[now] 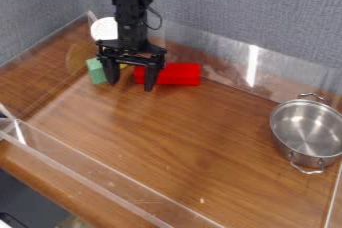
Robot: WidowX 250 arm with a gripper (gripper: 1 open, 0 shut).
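My black gripper point(131, 68) hangs at the back left of the wooden table, its two dark fingers spread apart and low over a cluster of objects. A red block point(174, 75) lies just behind and right of the right finger. A green object point(96, 70) sits by the left finger, partly hidden by it, with something yellow behind the gripper. Whether anything lies between the fingers I cannot tell.
A steel pot point(305, 129) with two handles stands at the right. A white object point(103, 28) is at the back, behind the arm. The middle and front of the table point(160, 162) are clear. Transparent walls border it.
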